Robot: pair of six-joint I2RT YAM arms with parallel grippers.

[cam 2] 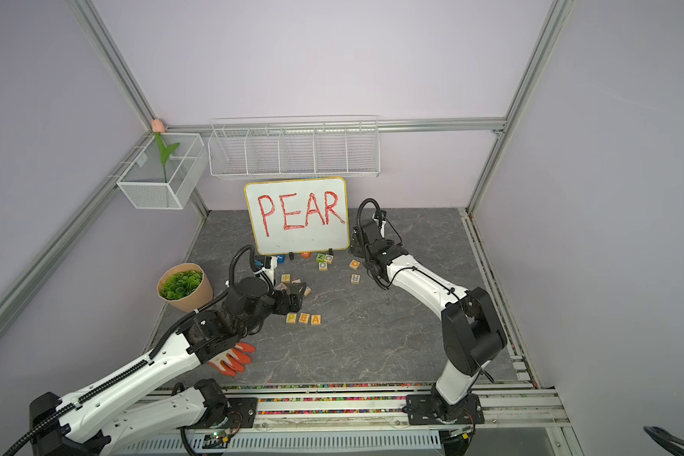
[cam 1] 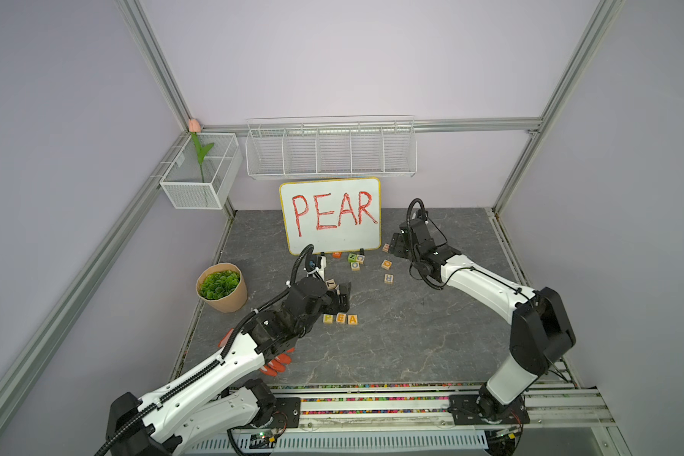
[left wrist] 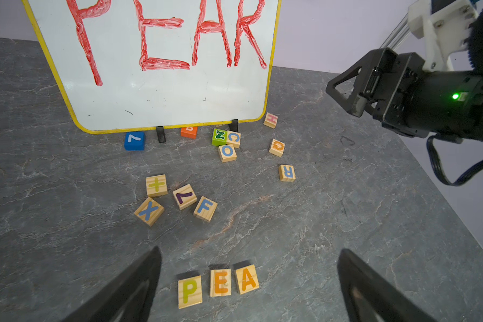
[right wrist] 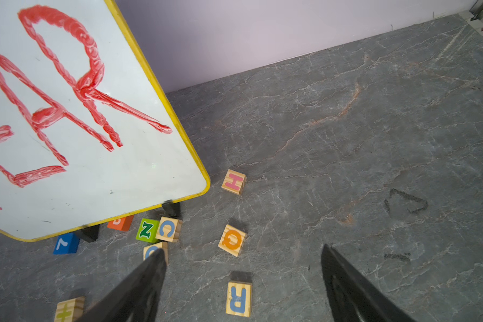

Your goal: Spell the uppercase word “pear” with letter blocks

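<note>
Three wooden blocks, P (left wrist: pixel 190 291), E (left wrist: pixel 220 282) and A (left wrist: pixel 247 279), stand in a row near the bottom of the left wrist view. The blue-lettered R block (right wrist: pixel 238 298) lies apart, farther back and to the right, low in the right wrist view. My left gripper is open above the row, holding nothing, its blurred fingers wide to either side. Open as well, my right gripper hovers with the R block in the gap between its fingers in view, not touching it. A whiteboard (cam 1: pixel 331 216) bears PEAR in red.
Other blocks lie scattered: X (left wrist: pixel 149 211), F (left wrist: pixel 205 208), a purple-lettered block (left wrist: pixel 184 196), an orange-lettered block (right wrist: pixel 232 240) and H (right wrist: pixel 234 182). A planter (cam 1: pixel 222 287) and orange glove (cam 1: pixel 276 363) sit at left. The table's right side is clear.
</note>
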